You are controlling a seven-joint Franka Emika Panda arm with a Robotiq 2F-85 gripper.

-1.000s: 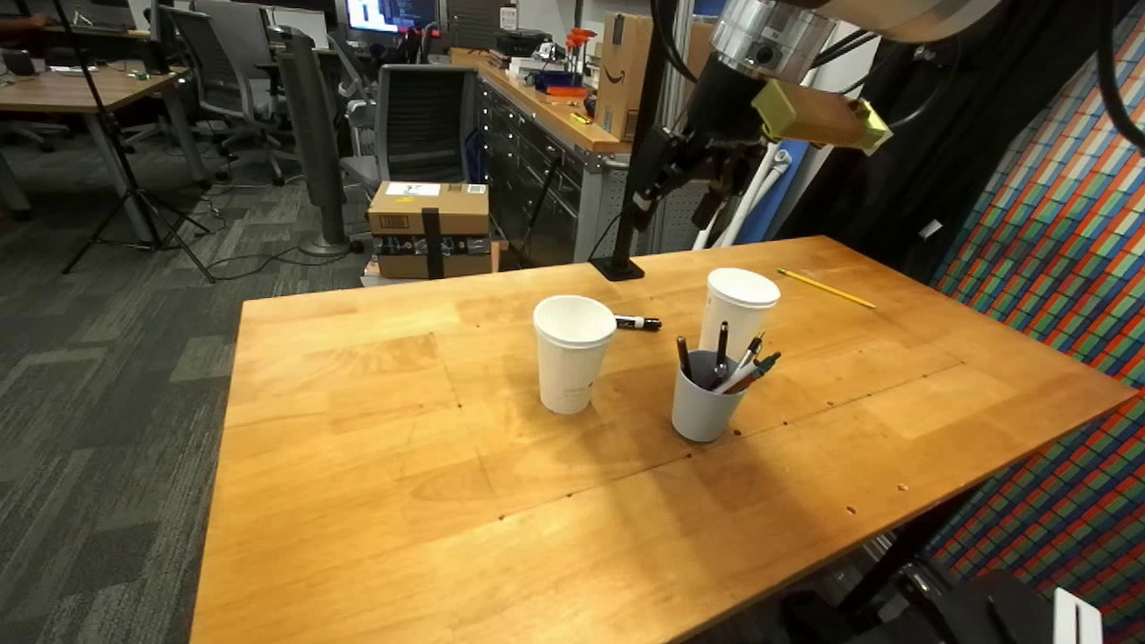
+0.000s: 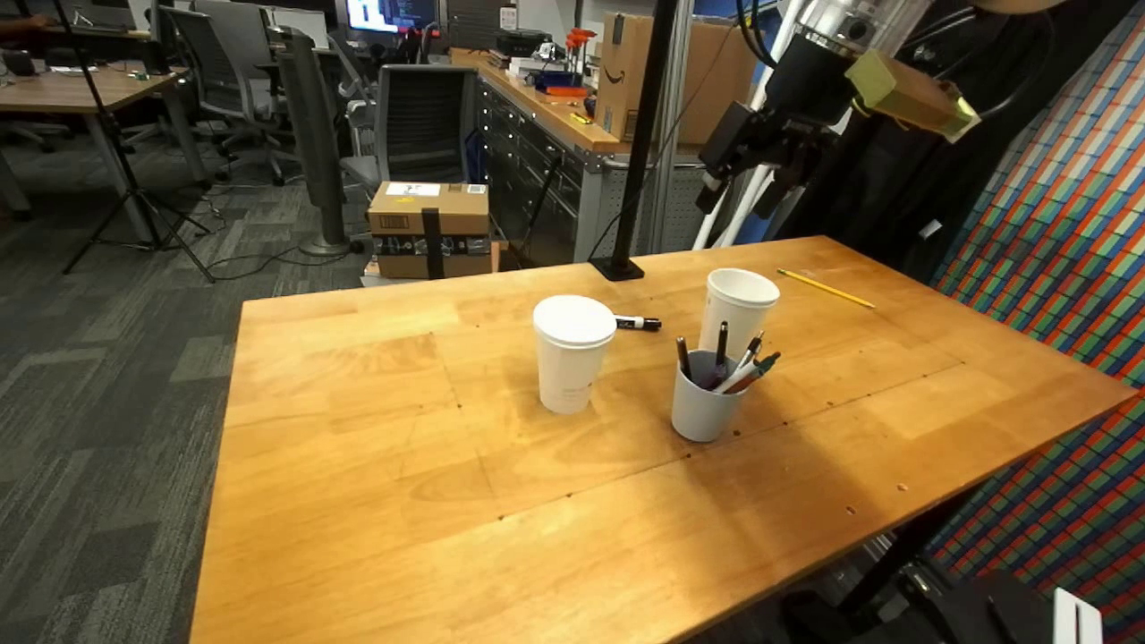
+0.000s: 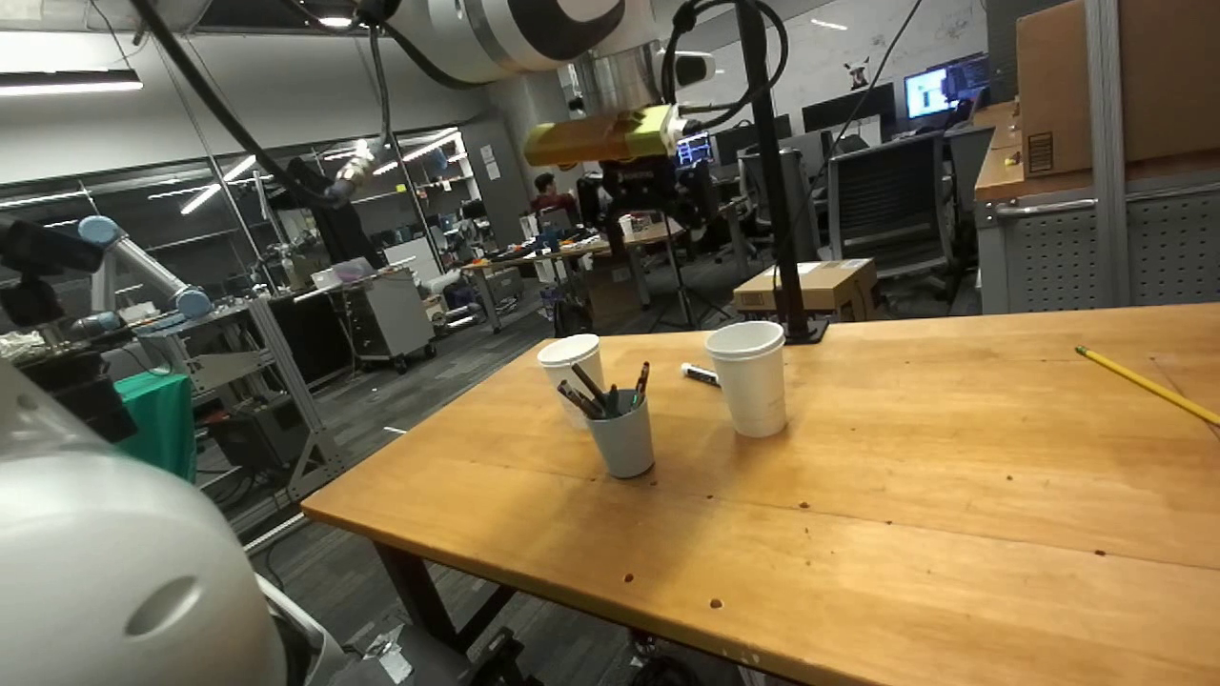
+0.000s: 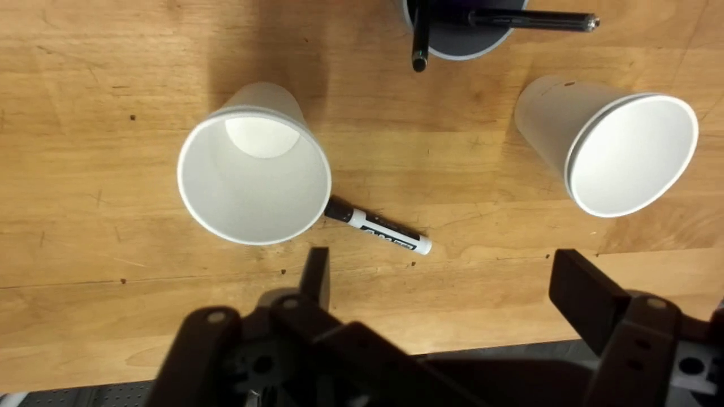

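Note:
High over the far side of the table, my gripper (image 2: 738, 202) hangs well clear of everything. In the wrist view, its fingers (image 4: 589, 298) stand wide apart with only bare table between them, so the gripper is open. Ahead of them a black-and-white marker (image 4: 380, 227) lies flat, its dark cap end against or just under the rim of one white paper cup (image 4: 261, 180). A second white cup (image 4: 553, 122) stands off to the right. Both cups are upright; the one near the cap looks empty. A grey cup (image 3: 623, 440) holds several pens.
On the wooden table (image 2: 376, 483), a yellow pencil (image 2: 826, 288) lies near the far right. A black post (image 2: 633, 161) rises at the table's back edge. The left and front areas of the table are clear.
In exterior view 1, my arm and gripper have shifted to the right, away from the black post. The cups, marker and pencil lie where they were.

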